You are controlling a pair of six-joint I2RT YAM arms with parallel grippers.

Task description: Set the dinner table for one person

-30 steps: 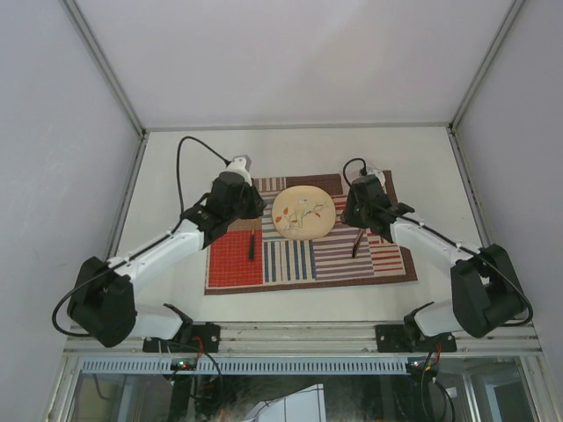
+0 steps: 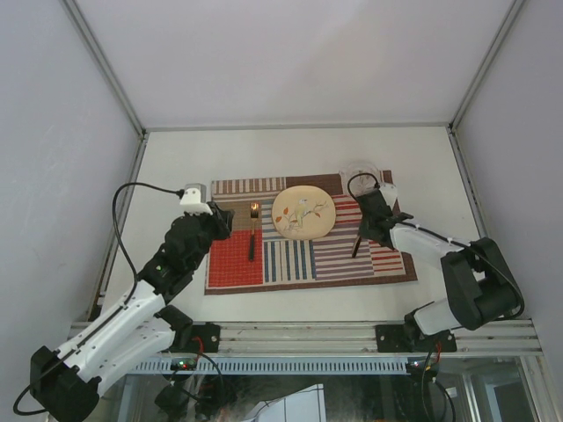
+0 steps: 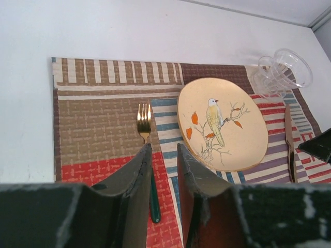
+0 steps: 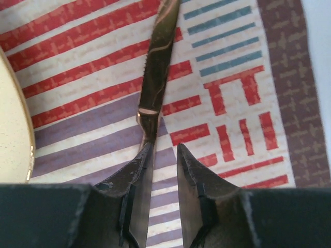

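A cream plate (image 2: 303,213) with a bird print sits mid-placemat. The fork (image 3: 153,199), gold with a dark green handle, lies to its left; the knife (image 4: 158,72) lies to its right. A clear glass (image 3: 292,72) is at the back right. My left gripper is raised over the placemat's left side, part open, nothing between its fingers. My right gripper hangs over the knife, fingertips apart; whether they touch it I cannot tell.
The patterned placemat (image 2: 233,264) covers the table's middle. Bare white table (image 2: 176,154) surrounds it, with frame walls at the back and sides.
My left arm has drawn back toward the left and front, away from the fork. My right arm has shifted slightly right. The tableware looks unmoved.
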